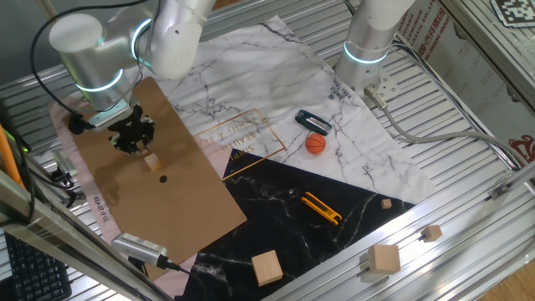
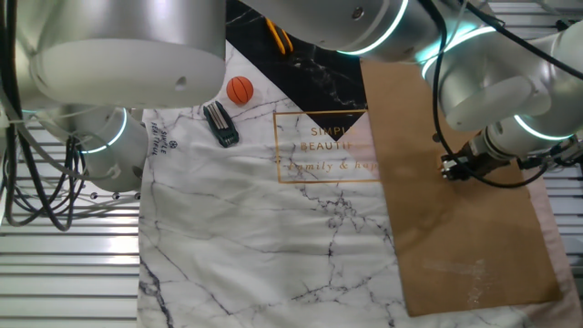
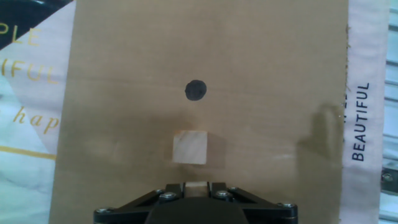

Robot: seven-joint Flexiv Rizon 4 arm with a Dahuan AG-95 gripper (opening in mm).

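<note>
A pale wooden block (image 3: 189,147) rests on the brown board (image 3: 130,124), close to a black dot (image 3: 196,90). My gripper is shut on a second small wooden block (image 3: 196,184), which shows between the fingertips at the bottom of the wrist view. In exterior view 1 the gripper (image 1: 140,149) hangs over the board right beside the resting block (image 1: 152,161); whether the two blocks touch is unclear. From exterior view 2 the gripper (image 2: 448,168) appears over the board, partly covered by a cable, and the resting block cannot be made out.
An orange ball (image 1: 315,144), a dark green tool (image 1: 313,122) and a yellow cutter (image 1: 322,208) lie right of the board. Several loose wooden blocks, one a large block (image 1: 267,267), sit towards the front. A white device (image 1: 140,248) stands at the board's front-left corner.
</note>
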